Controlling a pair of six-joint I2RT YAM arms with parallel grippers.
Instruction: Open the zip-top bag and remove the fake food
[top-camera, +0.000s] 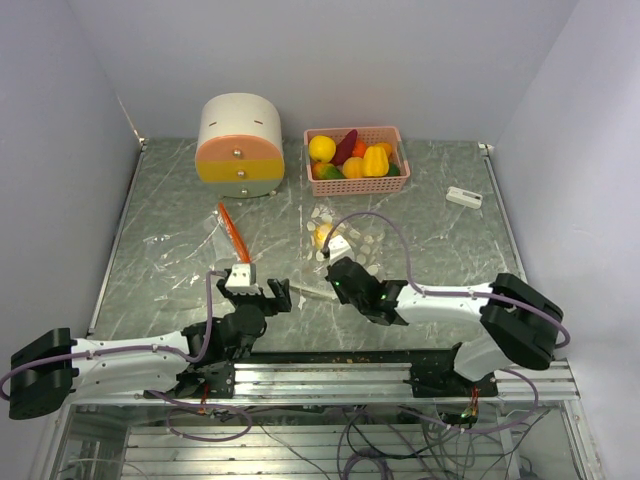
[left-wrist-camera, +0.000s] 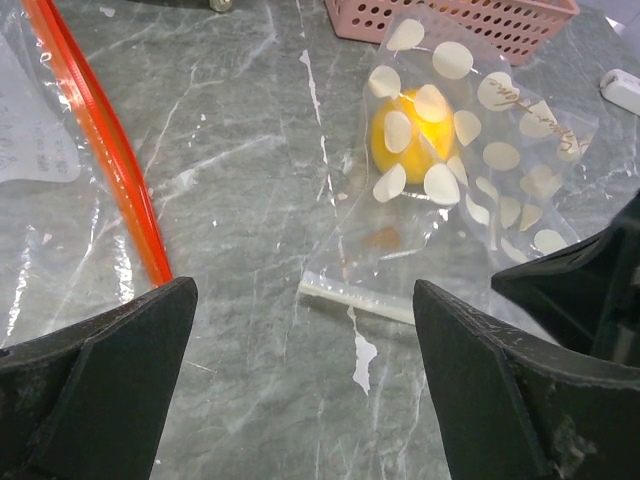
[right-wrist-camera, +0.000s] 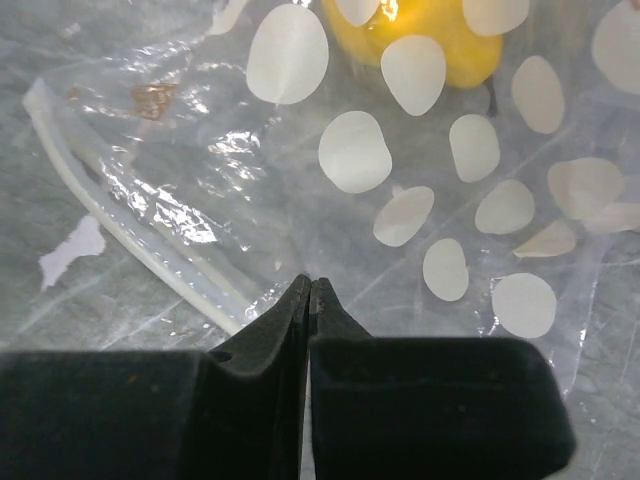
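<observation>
The clear bag (left-wrist-camera: 420, 215) with white dots lies on the table, a yellow-orange food piece (left-wrist-camera: 410, 135) inside it. Its white zip strip (left-wrist-camera: 350, 297) runs along the edge nearest the arms. My right gripper is shut over the clear film close to that strip; whether any film is pinched between its fingertips cannot be made out. The left gripper stands open to the left of the bag, bare table between its fingers. In the top view the right gripper (top-camera: 334, 284) partly covers the bag.
A pink basket (top-camera: 358, 187) of fake fruit and vegetables stands behind the bag. Left of it is a rounded drawer box (top-camera: 240, 150). Another clear bag with an orange zip (top-camera: 234, 235) lies on the left. A small white object (top-camera: 464, 197) rests at the right; table around it is clear.
</observation>
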